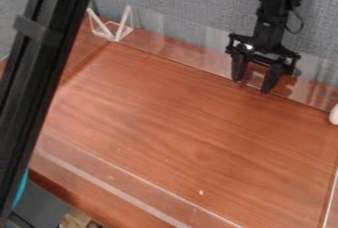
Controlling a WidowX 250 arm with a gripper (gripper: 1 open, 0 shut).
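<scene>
My black gripper [254,72] hangs at the back right of the wooden table [185,143], in front of the clear plastic back wall. Its two fingers point down and stand apart. I cannot make out anything held between them; the area behind the fingers is small and unclear.
A white wire frame [111,27] stands at the back left. A white object [333,114] shows at the right edge. A black post [46,54] crosses the left foreground. The middle of the table is clear.
</scene>
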